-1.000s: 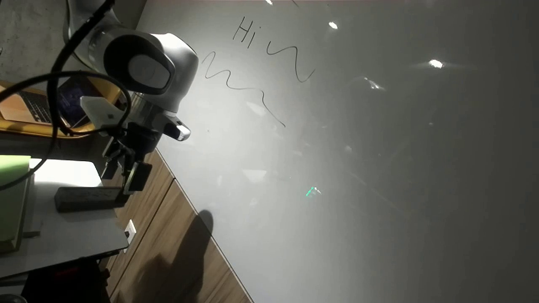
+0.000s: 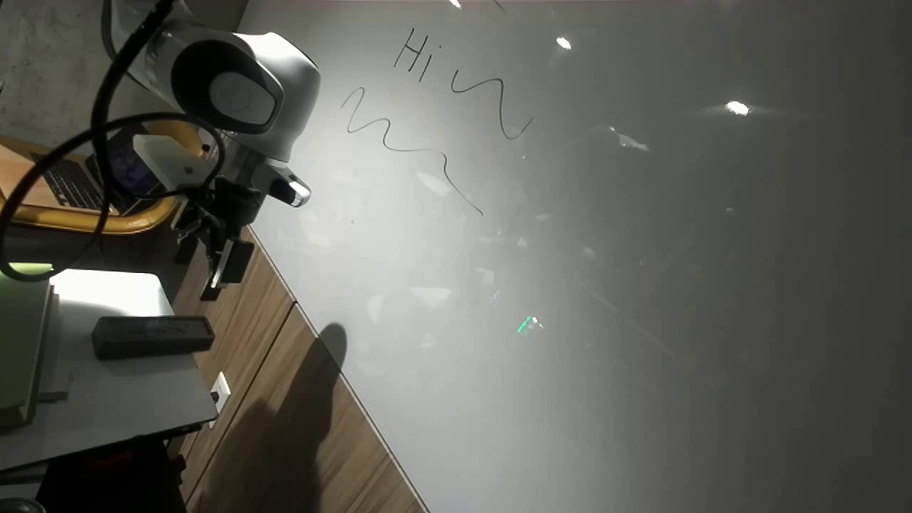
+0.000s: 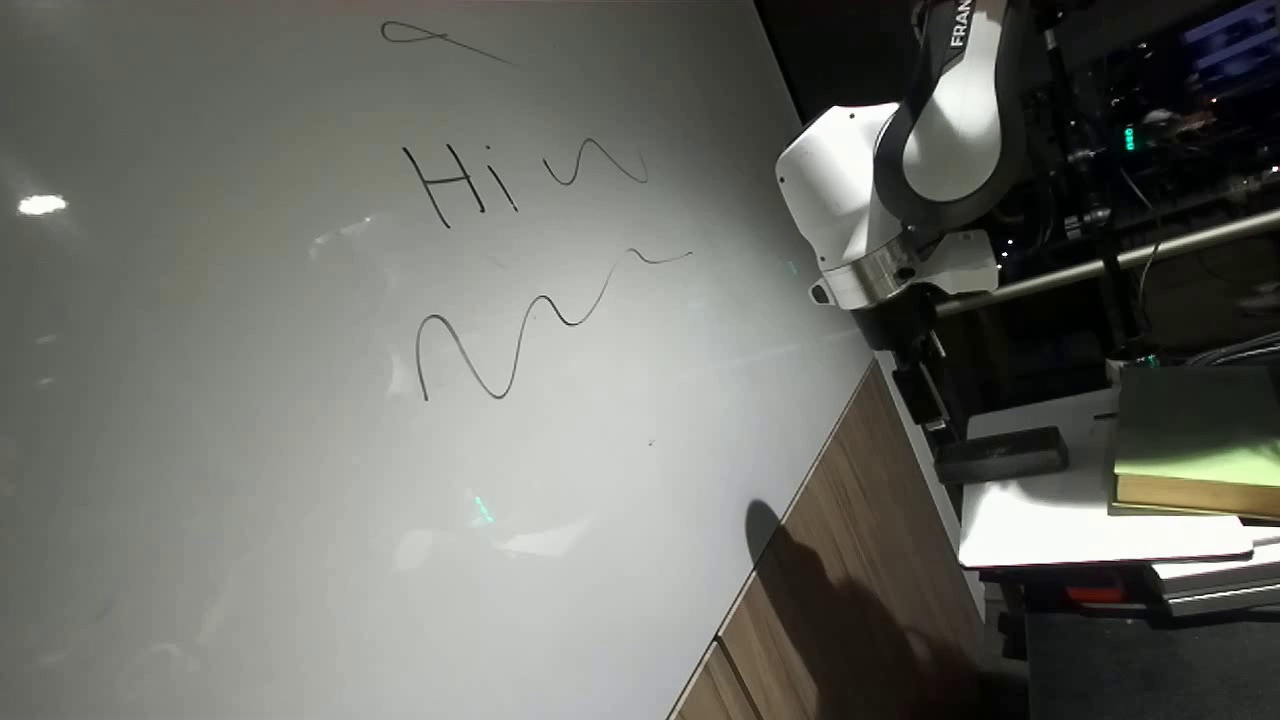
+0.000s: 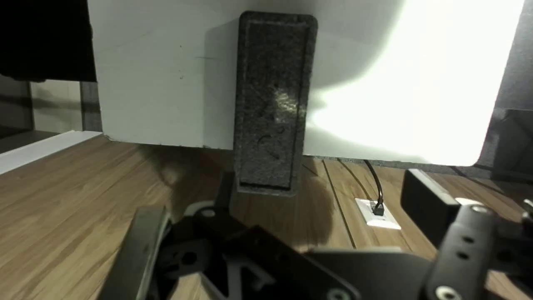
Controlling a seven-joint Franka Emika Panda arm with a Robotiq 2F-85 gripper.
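A dark grey felt block, apparently an eraser [image 2: 154, 336], lies on a white surface, one end overhanging its edge. In the wrist view the eraser [image 4: 272, 105] extends from the top middle down toward the space between my fingers. My gripper is open, its pads [image 4: 427, 205] wide apart with nothing held. Exterior view 1 puts the gripper [image 2: 209, 266] above the overhanging end, with a visible gap. The whiteboard [image 2: 641, 385] carries a handwritten "Hi" [image 2: 415, 53] and wavy black lines [image 2: 389, 137].
Under the eraser is a white-topped stand [image 3: 1032, 528], with a green book [image 3: 1200, 438] beside it. Wood panelling [image 2: 248, 359] with a socket [image 4: 377, 214] and plugged-in cable lies below the board. A laptop [image 2: 68, 179] rests near the arm. Loose black cable loops past the arm.
In exterior view 1 my gripper has moved up and slightly left, away from the eraser's end. Its shadow has shifted too. Eraser and board marks look unchanged.
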